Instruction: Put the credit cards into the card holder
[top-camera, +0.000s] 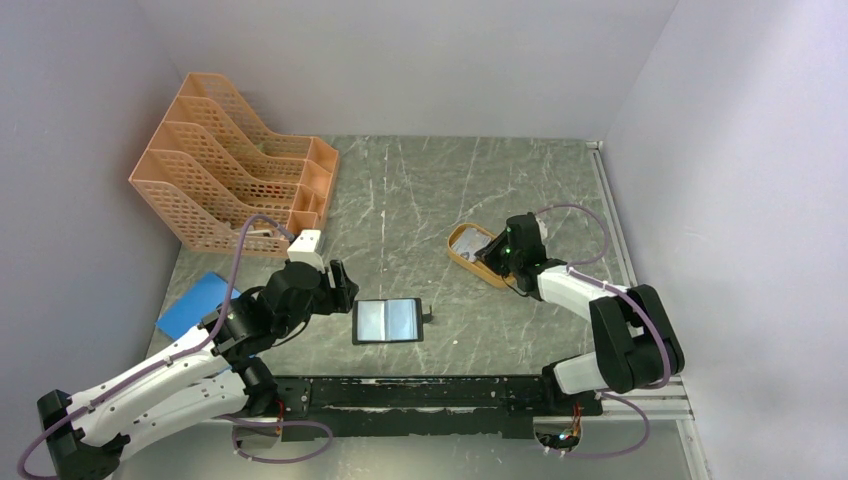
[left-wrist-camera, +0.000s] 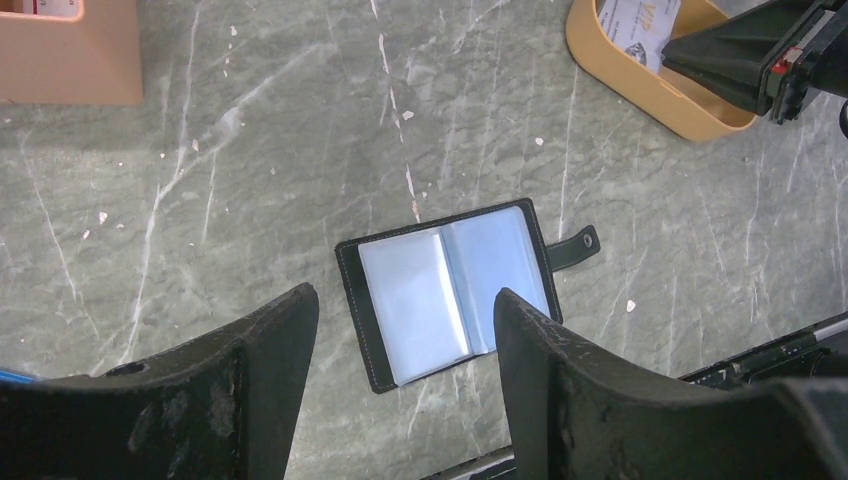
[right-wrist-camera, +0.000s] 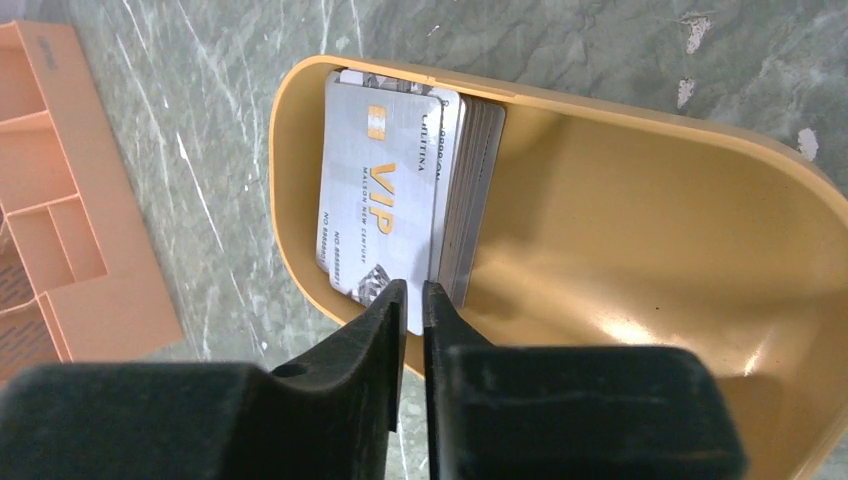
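A stack of silver cards (right-wrist-camera: 385, 180) leans at one end of the tan oval tray, the top one marked VIP. My right gripper is at the top card's lower corner, its fingers almost together with a narrow gap. A bit of the silver card shows in that gap; whether the card is pinched or just lies behind cannot be made out. On the table lies the black card holder (left-wrist-camera: 350, 290), spread flat with two clear sleeves and a strap on its right side. Above the holder, my left gripper is open and empty.
The tan tray (top-camera: 461, 263) stands right of the table's middle. An orange multi-slot rack (top-camera: 318, 180) fills the back left, with a blue sheet (top-camera: 195, 305) in front of it. Bare table (top-camera: 420, 190) lies between rack and tray.
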